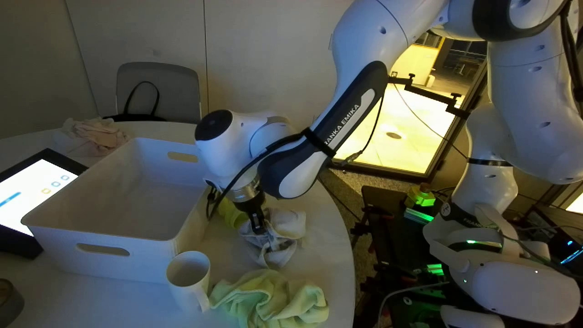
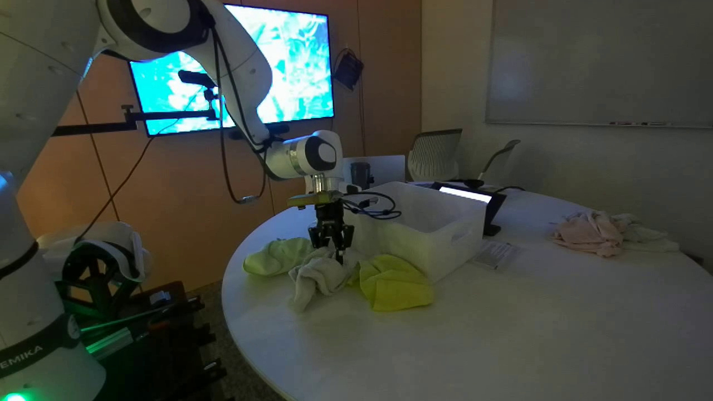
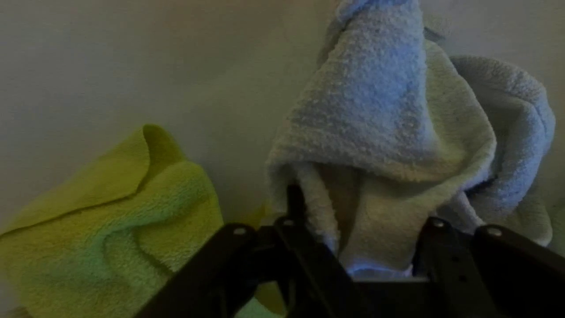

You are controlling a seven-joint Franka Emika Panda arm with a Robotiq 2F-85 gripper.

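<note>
A crumpled grey-white cloth lies on the table beside the white bin. My gripper points down at this cloth, its fingertips at the folds. In the wrist view the dark fingers stand apart, one on each side of a fold of the grey cloth. The fingers are part open, and the lower ends of the fingers are partly hidden by cloth. Exterior view 2 has the gripper over the grey cloth, between a pale green cloth and a yellow cloth.
A white mug stands at the bin's near corner. Pink cloth lies across the table, and a lit tablet is beside the bin. The bin's wall rises close to my gripper. Bare table spreads across the front in exterior view 2.
</note>
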